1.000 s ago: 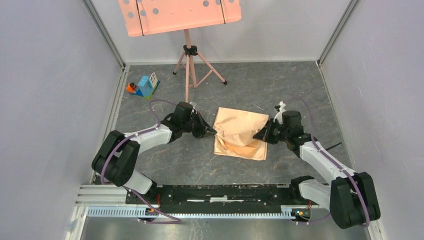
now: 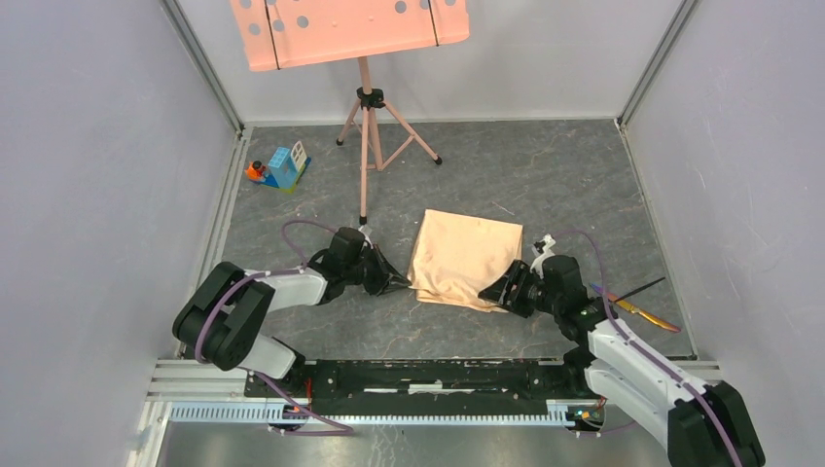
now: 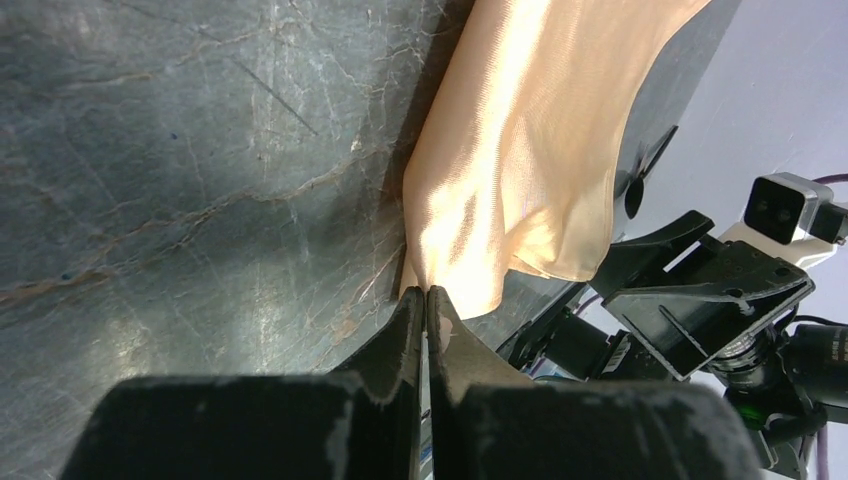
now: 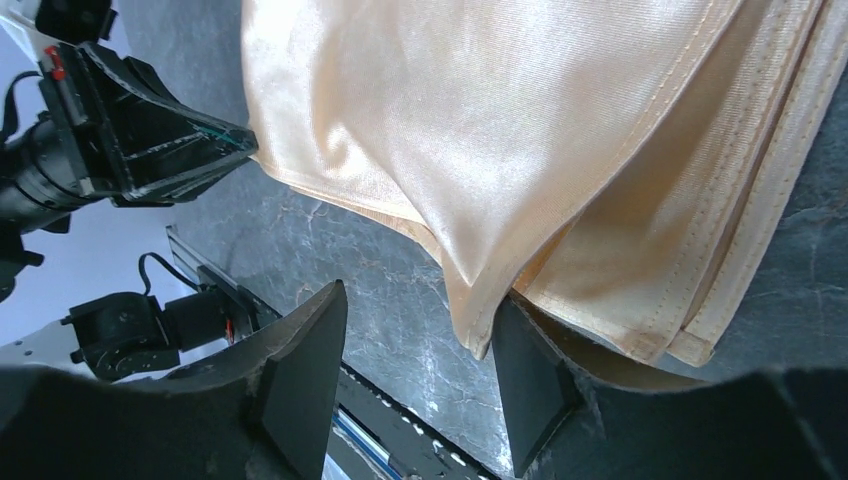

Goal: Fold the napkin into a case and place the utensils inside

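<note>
The peach napkin (image 2: 467,251) lies folded in layers at the middle of the floor, its near edge rumpled. At its left near corner my left gripper is shut on the napkin's edge (image 3: 470,285). My right gripper stands open at the right near corner; a raised fold of the napkin (image 4: 475,310) touches the inner side of one finger (image 4: 535,380). To the right lie the utensils: a gold-coloured one (image 2: 644,313) and a dark one (image 2: 642,288), partly hidden behind the right arm.
A pink music stand (image 2: 366,146) rises behind the napkin. A toy block figure (image 2: 282,167) sits at the back left. Bare floor (image 2: 545,165) stretches behind and to the right of the napkin.
Both grippers have come toward the near side, drawing the napkin's upper layer over its near part. The right gripper has opened; the gold utensil has come into view.
</note>
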